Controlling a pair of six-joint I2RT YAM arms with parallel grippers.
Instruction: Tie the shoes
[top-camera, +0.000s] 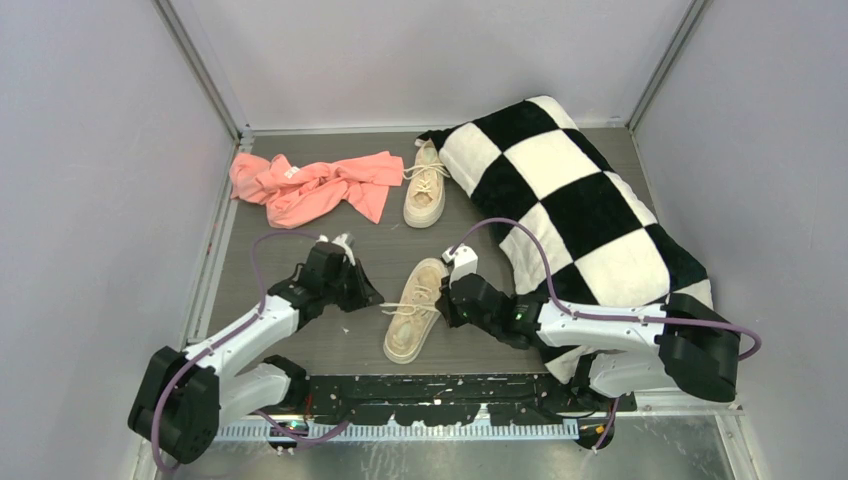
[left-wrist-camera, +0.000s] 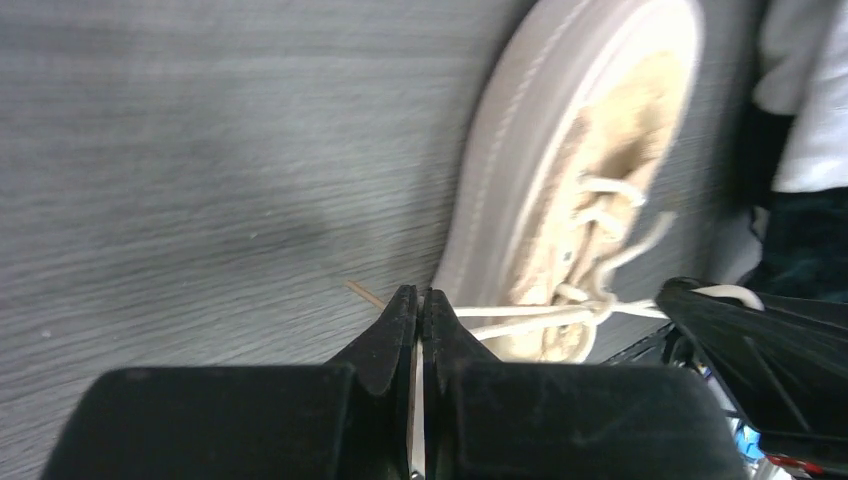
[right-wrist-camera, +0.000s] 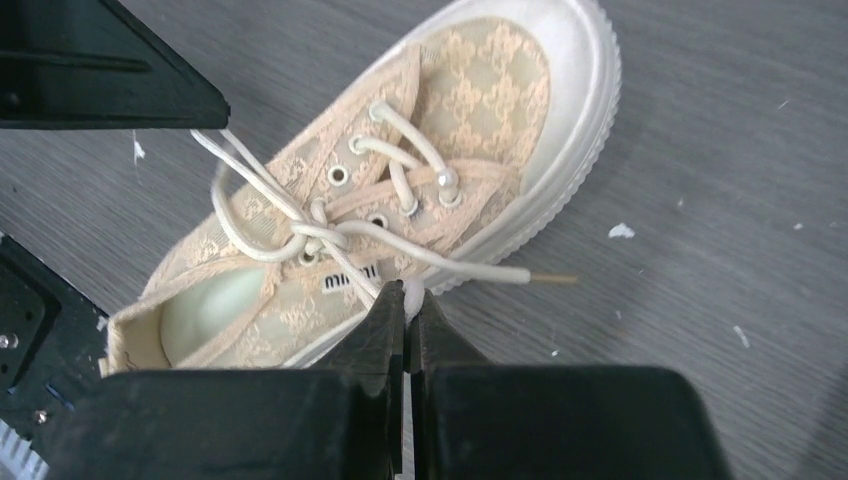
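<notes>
The near beige shoe (top-camera: 402, 346) lies on the table between my grippers, its white laces crossed in a small knot (right-wrist-camera: 318, 236) over the tongue. My left gripper (top-camera: 379, 300) is shut on the lace (left-wrist-camera: 490, 312) on the shoe's left side; a brown lace tip (left-wrist-camera: 366, 294) pokes out past its fingers. On the right side, my right gripper (top-camera: 442, 311) is shut on a white lace (right-wrist-camera: 413, 298) that shows between its fingertips. Both strands look stretched from the knot. One free lace end (right-wrist-camera: 500, 273) extends over the shoe's edge.
Farther back stands the second beige shoe (top-camera: 424, 196), its laces crossed on top. A pink cloth (top-camera: 318, 186) lies back left, and a checkered black-and-white pillow (top-camera: 575, 205) fills the right side. Bare table (top-camera: 345, 340) shows left of the near shoe.
</notes>
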